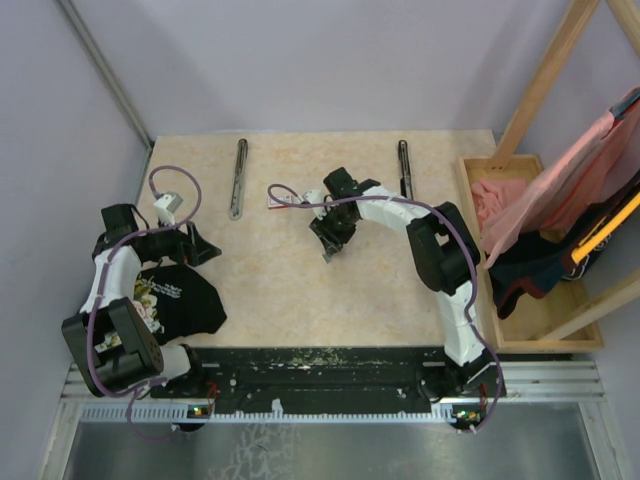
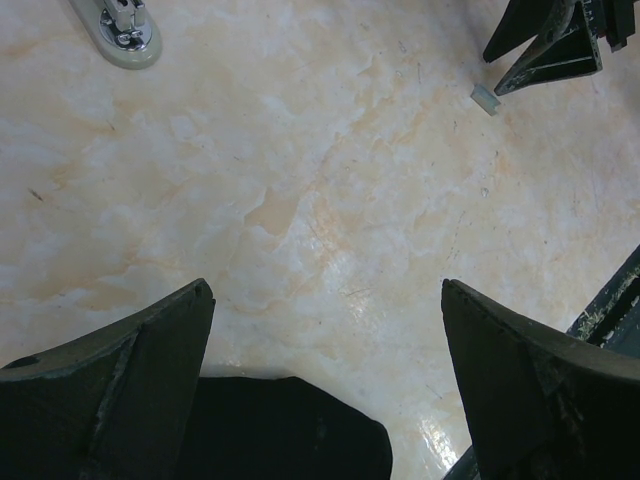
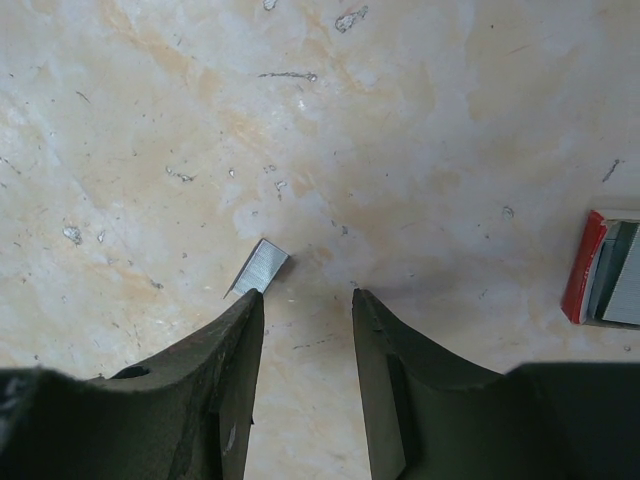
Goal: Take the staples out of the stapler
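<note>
A long stapler lies toward the back left of the table; its metal end shows at the top of the left wrist view. A small grey strip of staples rests loose on the table, beyond the left fingertip of my right gripper. That gripper is part open, with a bare gap between its fingers. In the left wrist view the strip lies apart from the stapler. My left gripper stands wide open above the table's left side, holding nothing.
A red and white box of staples sits left of the right gripper. Another long dark tool lies at the back right. Black cloth covers the front left, and a wooden crate stands at the right. The front middle is clear.
</note>
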